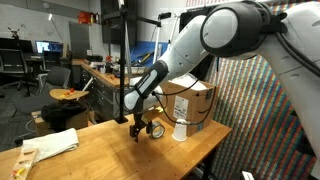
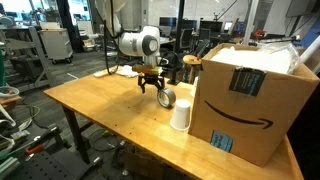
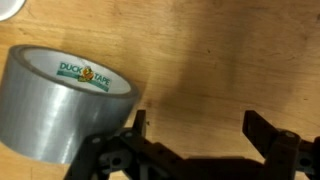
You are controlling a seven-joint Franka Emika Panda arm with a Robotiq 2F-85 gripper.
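A silver roll of duct tape (image 3: 65, 112), with a "Duck Tape" label inside its rim, lies at the left of the wrist view. It also shows on the wooden table (image 1: 110, 155) in exterior view 1, where the roll (image 1: 157, 131) is just right of my gripper (image 1: 141, 129). My gripper is open low over the table, with only bare wood visible between its fingers. The left finger (image 3: 139, 123) is right up against the roll's edge in that view; whether they touch I cannot tell. The roll (image 2: 167, 98) stands beside a white cup (image 2: 180, 116) in exterior view 2.
Behind the roll and cup stands a large open cardboard box (image 2: 235, 118) with white material inside. A folded white cloth (image 1: 57, 143) lies at the table's left. Much of the tabletop in front of the gripper is bare.
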